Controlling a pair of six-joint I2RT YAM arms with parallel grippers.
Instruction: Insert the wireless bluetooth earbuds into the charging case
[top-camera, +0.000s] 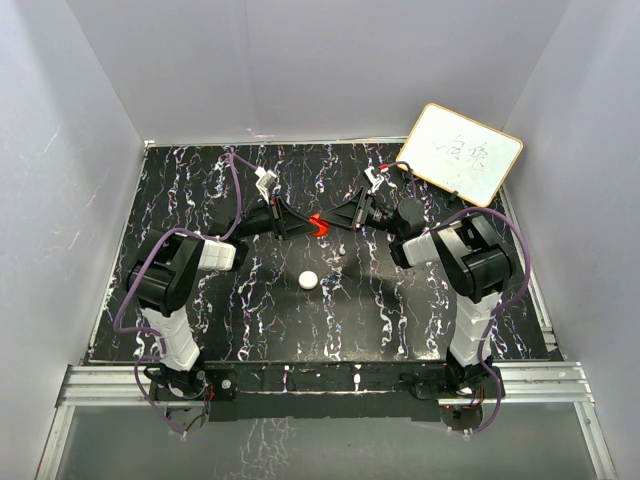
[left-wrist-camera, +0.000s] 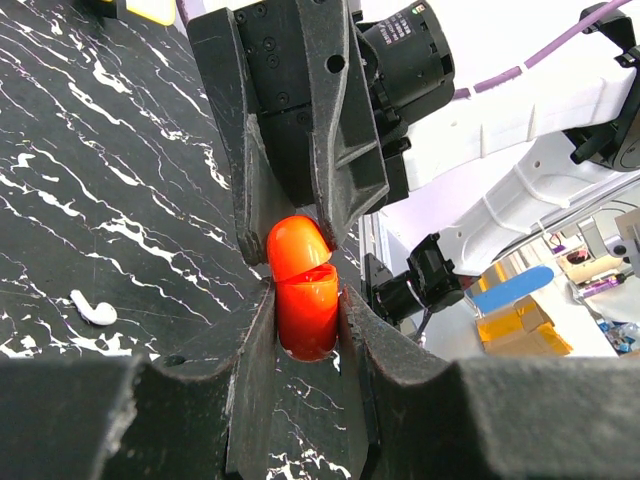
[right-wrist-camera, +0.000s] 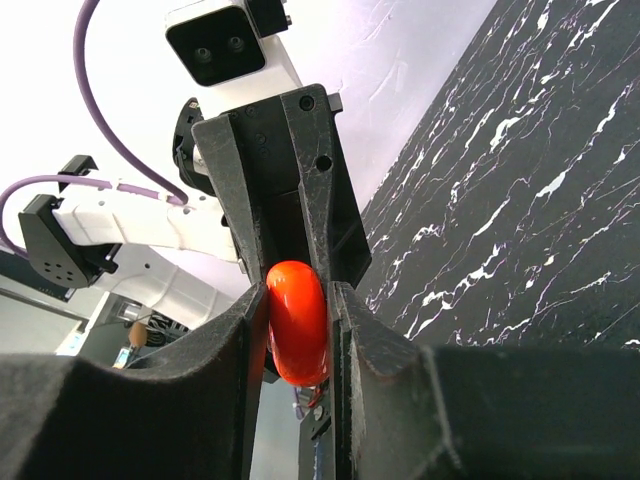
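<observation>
Above the table's middle hangs a red charging case (left-wrist-camera: 307, 315), also in the top view (top-camera: 320, 226). My left gripper is shut on the case's body. A slit shows between that body and the rounded red lid (left-wrist-camera: 297, 245). Fingers of my right gripper stand on both sides of the red lid; whether they press on it or stand slightly apart I cannot tell. The case's inside is hidden. One white earbud (left-wrist-camera: 93, 308) lies on the table, a tiny pale spot (top-camera: 342, 250) from above.
A white round object (top-camera: 308, 280) lies on the dark marbled table (top-camera: 300, 335), nearer the front than the grippers. At the back right leans a whiteboard (top-camera: 462, 150). The table's front half is otherwise clear.
</observation>
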